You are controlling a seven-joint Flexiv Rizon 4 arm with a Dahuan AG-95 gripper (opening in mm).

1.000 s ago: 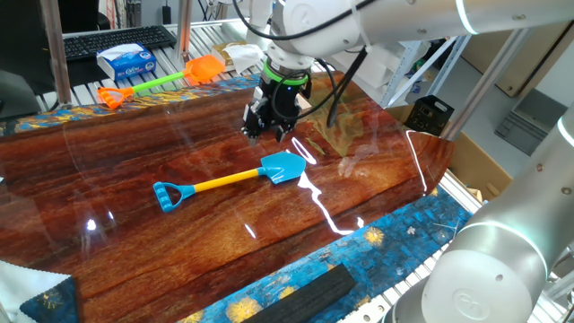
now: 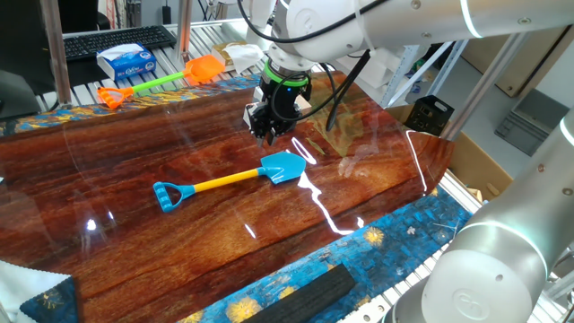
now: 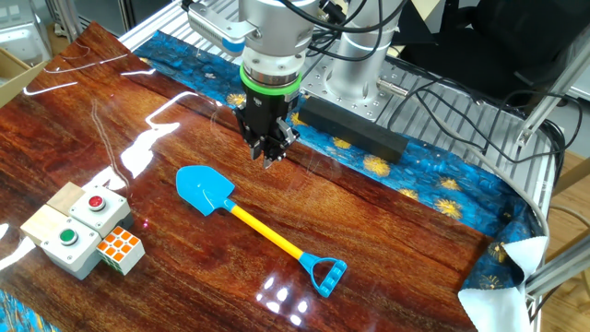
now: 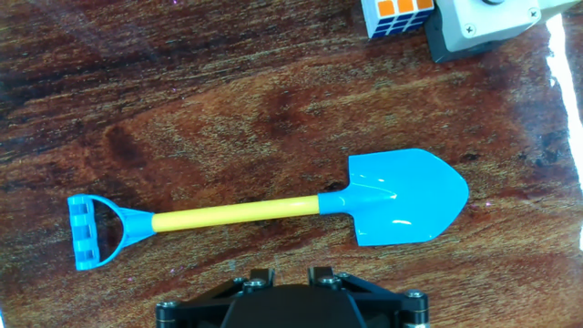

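A toy shovel (image 4: 412, 198) lies flat on the glossy brown table, with a blue blade, a yellow shaft (image 4: 237, 214) and a blue D-shaped handle (image 4: 84, 233). In the wrist view its blade points right and its handle left. My gripper shows at the bottom edge of that view, its fingertips a narrow gap apart with nothing between them. Exterior view 2 has the gripper (image 3: 262, 160) hanging above the table, apart from the shovel (image 3: 205, 189) and off to one side of its blade.
A Rubik's cube (image 3: 121, 249) stands against grey button boxes (image 3: 69, 242) with a red and a green button. An orange and green toy shovel (image 2: 160, 82) and a tissue pack (image 2: 126, 62) lie beyond the table edge. Around the blue shovel the tabletop is clear.
Since about a second ago the gripper's fingers have drawn closer together and the arm has shifted slightly. The shovel lies where it did about a second ago.
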